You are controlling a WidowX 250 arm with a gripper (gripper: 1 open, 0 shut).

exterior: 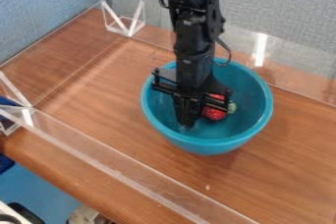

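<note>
My black gripper point(191, 113) reaches down into a blue bowl point(210, 141), its fingertips low inside near the bowl's left-centre. A red object point(215, 111) with a pale part lies in the bowl just right of the fingers, partly hidden by them. The gripper looks shut; whether it touches the red object I cannot tell.
The wooden surface point(92, 100) is clear left of the bowl and in front of it. Transparent panels edge it at the back and front left, with a clear plastic bracket point(125, 24) at the back left corner.
</note>
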